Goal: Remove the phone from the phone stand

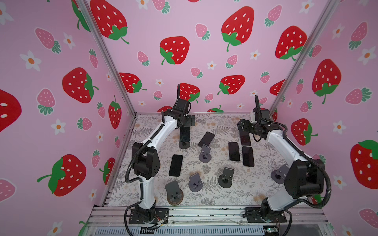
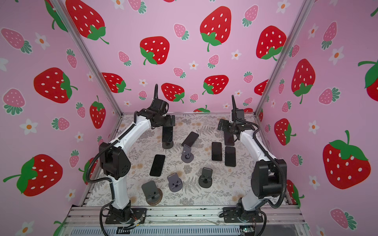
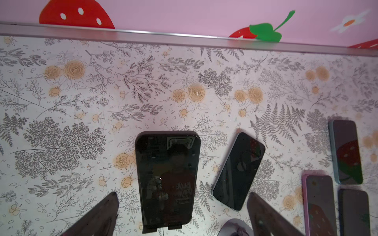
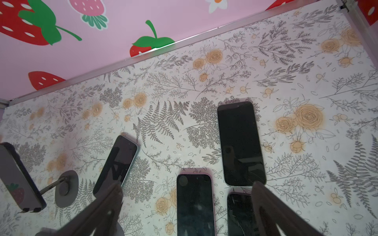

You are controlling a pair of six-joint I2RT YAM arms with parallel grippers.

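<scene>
A dark phone (image 3: 167,177) leans upright on a round-based phone stand (image 1: 184,145) at the back left of the table. From the side, the right wrist view shows this phone propped on the stand's arm, its round base (image 4: 66,192) standing on the table. My left gripper (image 1: 190,120) hovers above and behind the phone's top edge. In the left wrist view its blurred fingers (image 3: 98,216) are wide apart, with nothing between them. My right gripper (image 1: 243,125) is above another phone (image 4: 241,143) lying flat at the back right; it is open and empty.
Loose phones lie flat: one tilted near the middle (image 1: 206,139), one at left (image 1: 176,165), and a pair at right (image 1: 233,151). Empty stands, including one at centre (image 1: 204,154) and one at front left (image 1: 174,192), occupy the front. The back strip is otherwise clear.
</scene>
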